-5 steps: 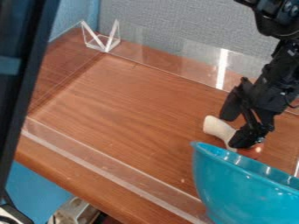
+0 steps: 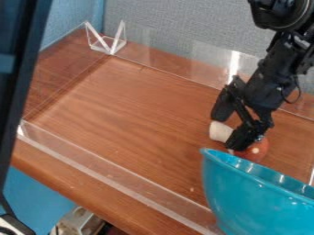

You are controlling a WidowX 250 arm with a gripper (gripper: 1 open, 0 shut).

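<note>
My black gripper (image 2: 230, 124) is at the right of the wooden surface, open, its fingers low around a toy mushroom with a white stem and a red spotted cap. The red cap is partly hidden by the fingers and by the rim of a large turquoise bowl (image 2: 252, 193) in the lower right. Whether the fingers touch the toy mushroom I cannot tell.
A clear low barrier edges the wooden surface (image 2: 135, 119), with a white wire piece (image 2: 106, 41) at the back left corner. A dark panel fills the left edge. The surface's middle is clear.
My gripper has shifted left and slightly up since a second ago. The white stem appears farther left or more covered, and more of the red cap shows.
</note>
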